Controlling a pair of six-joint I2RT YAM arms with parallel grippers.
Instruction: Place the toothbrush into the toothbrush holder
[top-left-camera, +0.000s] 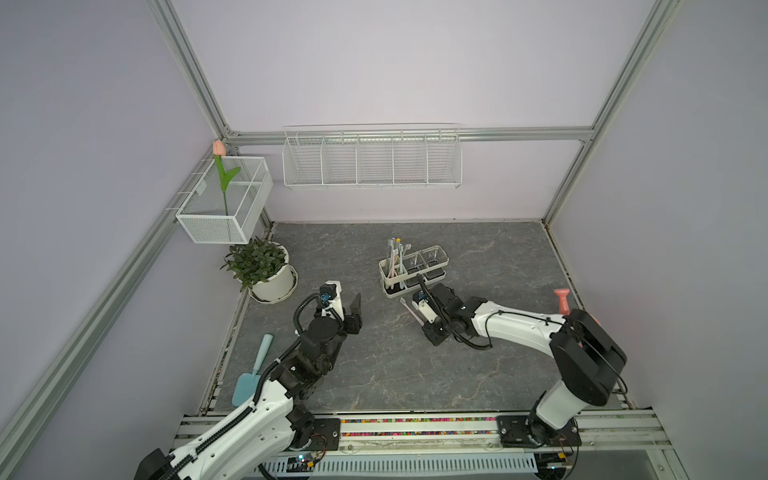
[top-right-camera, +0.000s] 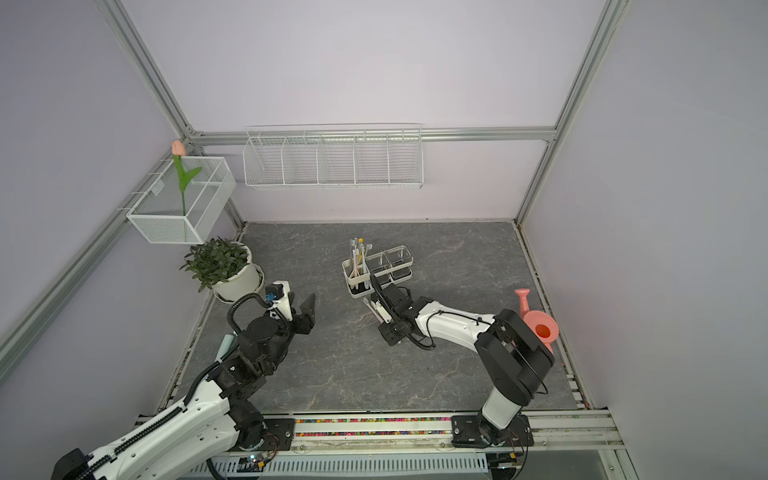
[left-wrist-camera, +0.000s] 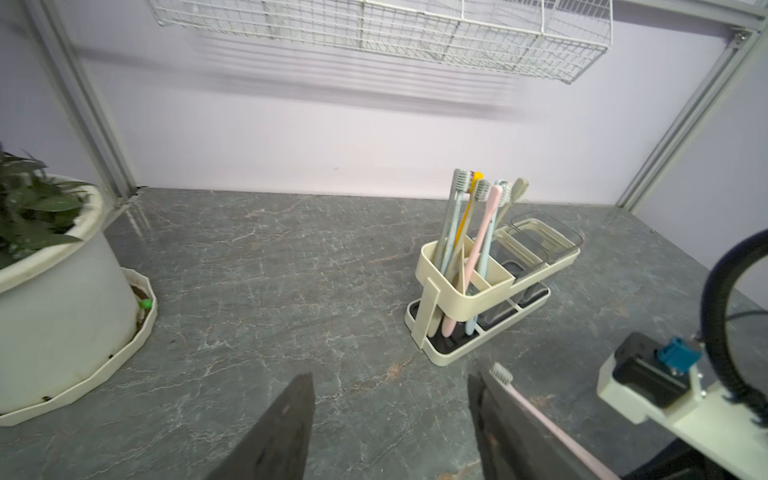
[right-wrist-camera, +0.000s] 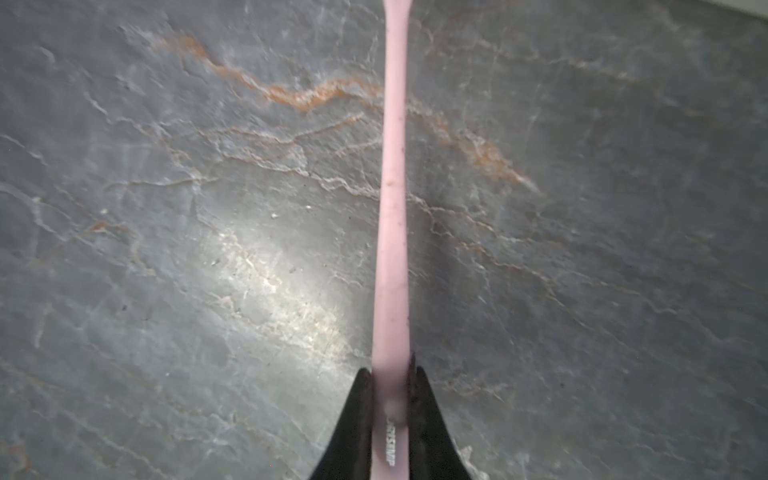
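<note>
A pink toothbrush (right-wrist-camera: 393, 232) runs lengthwise through the right wrist view, with my right gripper shut on its handle. In the left wrist view the same toothbrush (left-wrist-camera: 552, 424) has its bristled head toward the front of the cream toothbrush holder (left-wrist-camera: 460, 304), apart from it. Several toothbrushes stand upright in the holder's left compartment; the others hold clear cups. My left gripper is open, nothing between its fingers, left of the holder. In the top left view my right gripper (top-left-camera: 434, 334) is low over the table, in front of the holder.
A potted plant (top-left-camera: 274, 280) stands at the left, below a white basket (top-left-camera: 209, 232) with a tulip. A blue scoop (top-left-camera: 246, 388) lies at the left edge. At the far right is a pink watering can (top-right-camera: 537, 324).
</note>
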